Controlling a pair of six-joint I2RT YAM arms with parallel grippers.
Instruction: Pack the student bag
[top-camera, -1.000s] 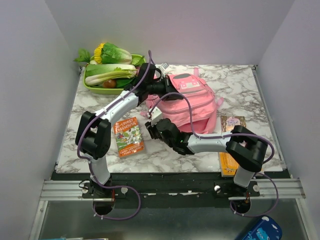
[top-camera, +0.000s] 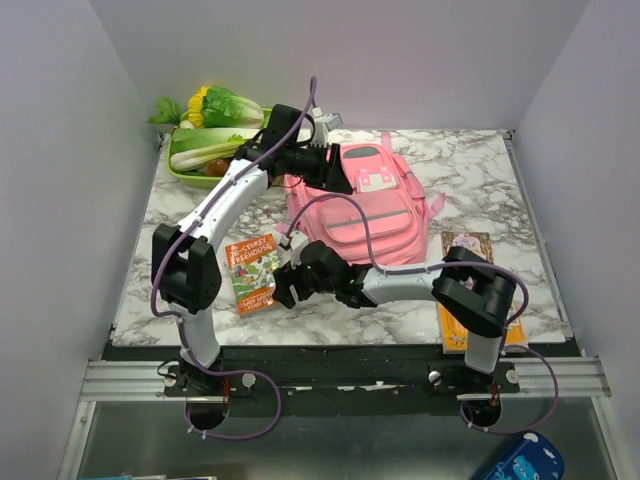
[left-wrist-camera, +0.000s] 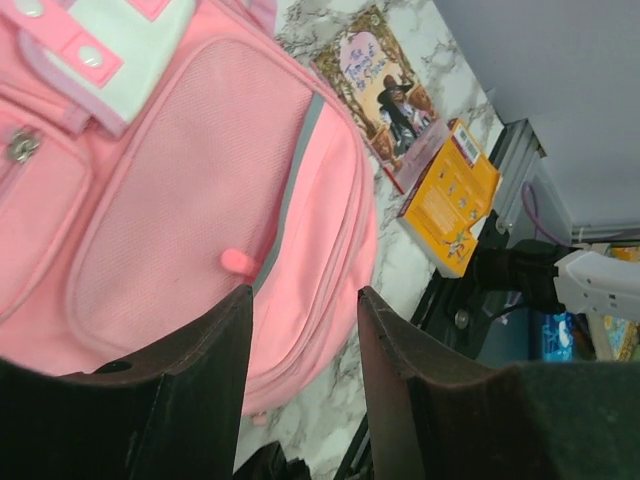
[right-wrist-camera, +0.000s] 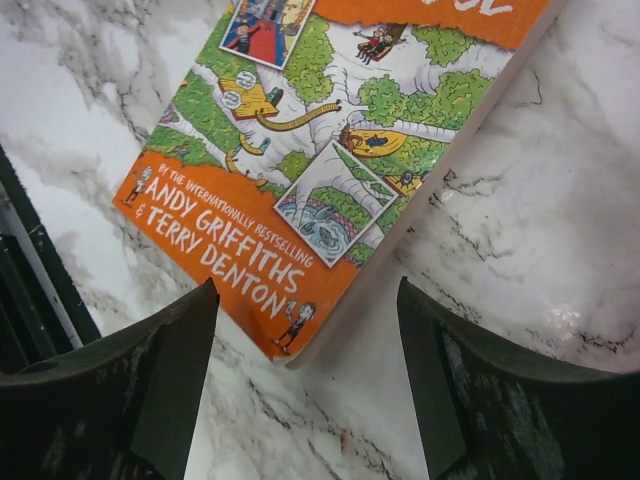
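The pink bag (top-camera: 362, 222) lies flat, mouth side toward the front, its front panel (left-wrist-camera: 190, 190) filling much of the left wrist view. Above it is my left gripper, fingers apart and nothing between them. At front left an orange and green storey book (top-camera: 254, 273) lies flat on the marble. My right gripper hangs open over that book's lower right corner, not touching it as far as shows. At the right lie a brown illustrated book (left-wrist-camera: 380, 90) and a yellow book (left-wrist-camera: 452, 205), partly covered by the right arm in the top view.
A green basket (top-camera: 192, 180) of vegetables stands at the back left, behind the left arm. Bare marble (top-camera: 465, 165) shows at the back right. Below the table's front edge a blue item (top-camera: 525, 458) lies at lower right.
The bag's front, propped up before, has sunk flat. My left gripper's fingers have parted from it. My right gripper has moved left and toward the front, reaching the storey book's edge.
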